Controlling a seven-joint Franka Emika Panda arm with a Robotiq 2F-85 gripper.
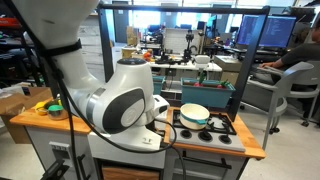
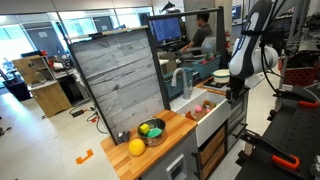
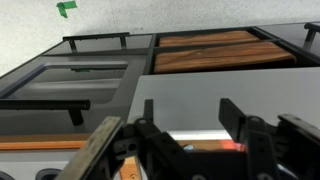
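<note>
My gripper reaches in from the bottom of the wrist view, its two dark fingertips apart with nothing between them. Beneath it lies the plain white front panel [image 3: 220, 98] of the sink unit. Past the panel are wood-fronted drawers [image 3: 215, 55] with dark handles. At the lower edge, beyond the panel, small orange and red bits show partly behind the fingers. In exterior view 1, the white arm [image 1: 125, 105] stands in front of the counter and hides much of the sink; its fingers are hard to make out there.
A cream pot [image 1: 195, 116] with a teal rim stands on the stove, right of the arm. On the counter's left sits a metal bowl [image 2: 152, 131] holding green and yellow items, with a yellow ball [image 2: 136, 147] beside it. Open floor lies before the counter [image 2: 180, 130].
</note>
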